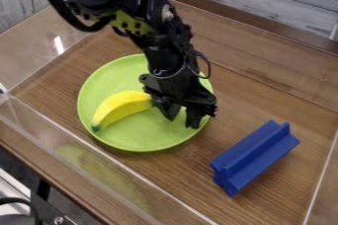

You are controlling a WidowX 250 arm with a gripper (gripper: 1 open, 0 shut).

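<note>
My black gripper [179,106] is over the right part of a green plate [132,138]. A yellow banana [119,108] lies on the plate's left part, its right end next to the gripper's fingers. Whether anything is between the fingers is hidden by the gripper's dark body.
A blue block-like object [254,156] lies on the wooden table [271,86] at the lower right, apart from the plate. The table's back right is clear.
</note>
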